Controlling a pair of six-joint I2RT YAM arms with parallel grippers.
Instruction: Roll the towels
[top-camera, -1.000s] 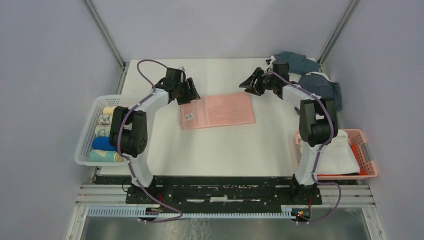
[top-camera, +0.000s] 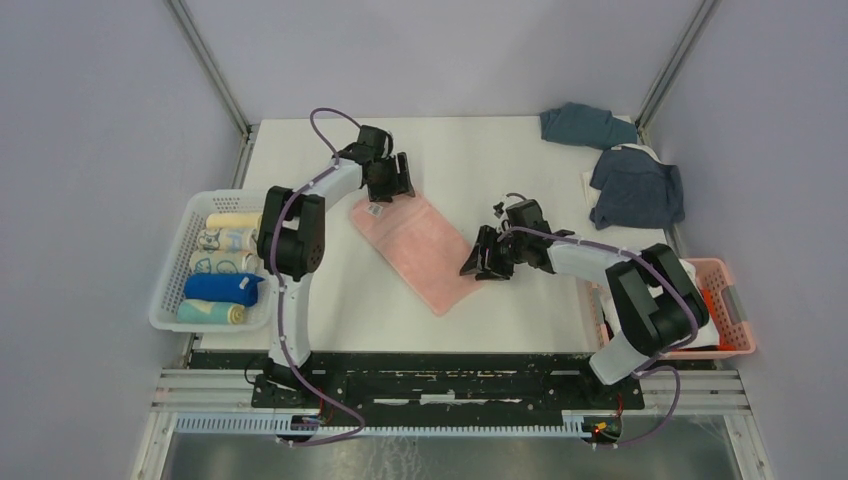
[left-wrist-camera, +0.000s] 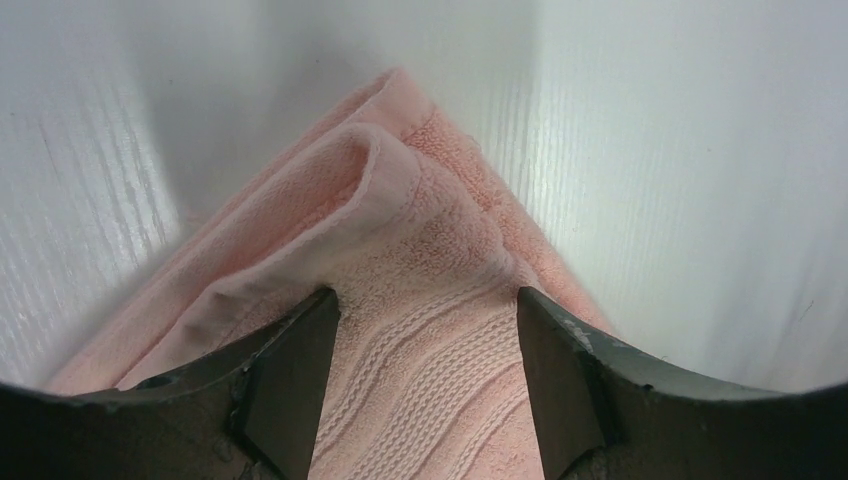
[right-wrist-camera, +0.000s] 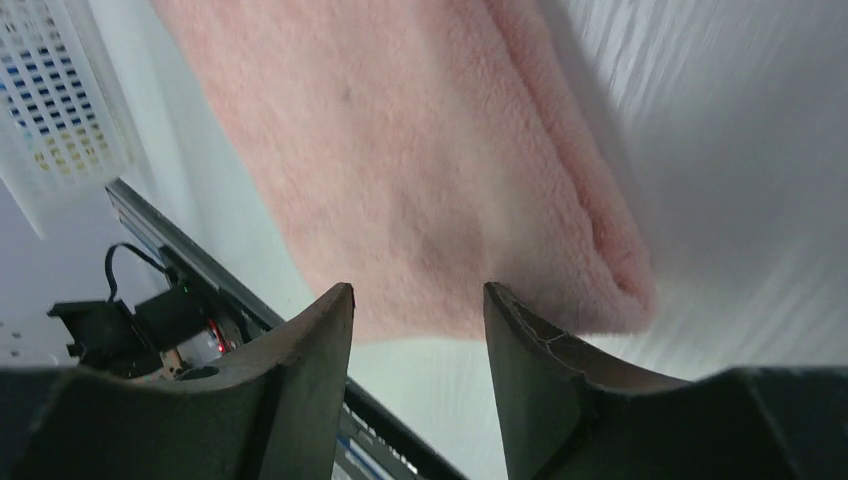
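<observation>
A folded pink towel (top-camera: 420, 250) lies diagonally on the white table, from upper left to lower right. At its upper end my left gripper (top-camera: 390, 175) rests low, fingers apart on the folded corner, pressing into the fabric (left-wrist-camera: 420, 250). My right gripper (top-camera: 488, 255) is at the lower right edge, low over the towel, open, with the cloth between and beyond its fingertips in the right wrist view, where it looks slightly blurred.
A white basket (top-camera: 168, 300) of rolled towels is at left. Folded dark towels (top-camera: 635, 190) are stacked at the back right. A pink basket (top-camera: 730, 305) with white cloths stands at the front right. The table's front is clear.
The towel has swung from horizontal to diagonal. My right gripper has moved toward the front and left; my left gripper has moved slightly back and right.
</observation>
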